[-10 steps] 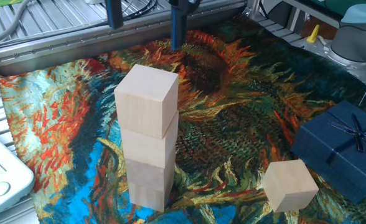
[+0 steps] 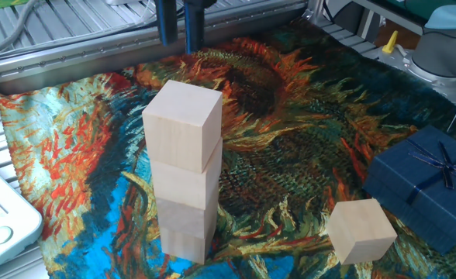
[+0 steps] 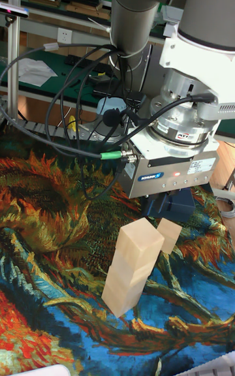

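A tower of several pale wooden blocks [image 2: 183, 138] stands upright on the painted cloth. Its layers are slightly out of line with each other. One more wooden cube [image 2: 361, 232] lies apart, to the tower's right. Behind the tower, at the top edge of exterior view 2, the two dark fingers of my gripper [image 2: 182, 47] hang with a narrow gap between them and nothing in it. They touch no block. In exterior view 3 the gripper's metal body [image 3: 167, 175] is above and behind the tower [image 3: 130, 268]; its fingers cannot be made out clearly there.
A dark blue gift box [image 2: 428, 186] with a ribbon sits at the right, close to the lone cube. A white device [image 2: 3, 213] stands at the left edge. A metal rail [image 2: 96, 58] runs along the back. The cloth between tower and box is mostly clear.
My gripper's two fingers have drawn much closer together, from a wide gap to a narrow one. The tower, the lone cube and the box have not moved.
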